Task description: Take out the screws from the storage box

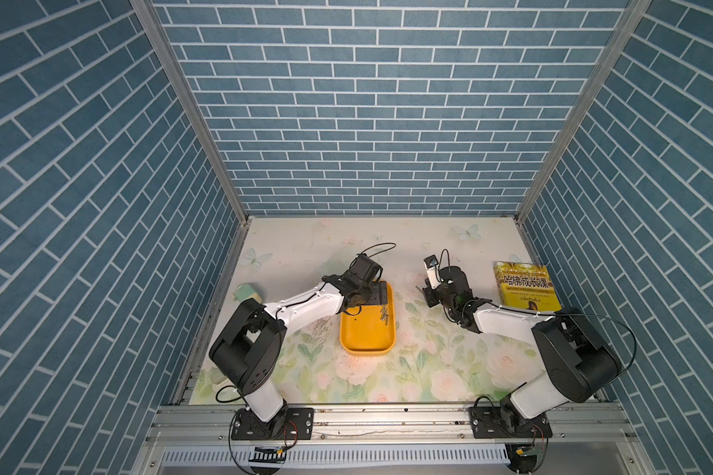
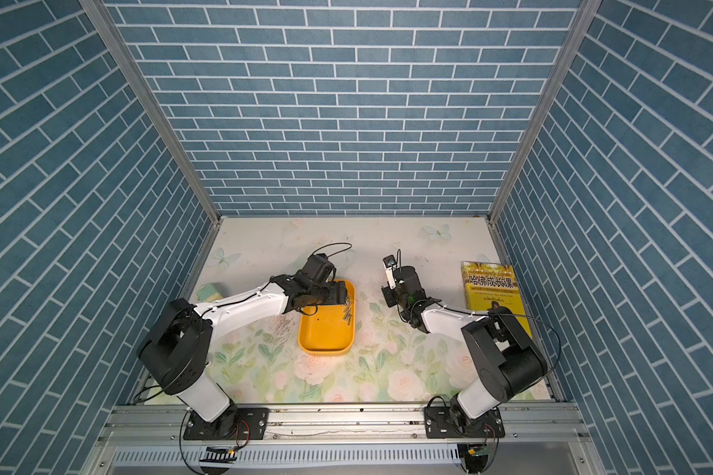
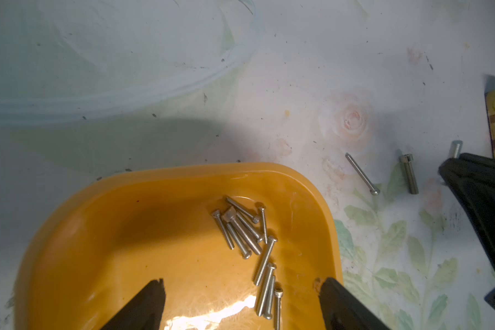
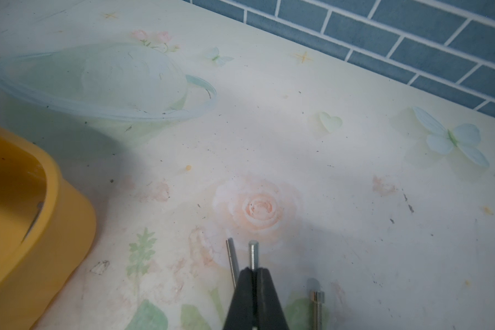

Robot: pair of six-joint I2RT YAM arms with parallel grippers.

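The orange storage box (image 1: 366,336) holds several silver screws (image 3: 242,231) along its right side. Over its back part, my left gripper is open, nothing between its fingers. Right of the box, loose screws (image 3: 362,171) lie on the table. Low among them, my right gripper is shut; a silver screw shank (image 4: 253,250) shows just beyond its fingertips, and whether it is held or lying behind them is hard to tell from the frames.
A yellow book (image 1: 527,285) lies at the table's right edge and a small pale green object (image 1: 245,292) at the left. A pale, ringed round shape is printed on the back of the table (image 1: 309,237), with tiled walls around it.
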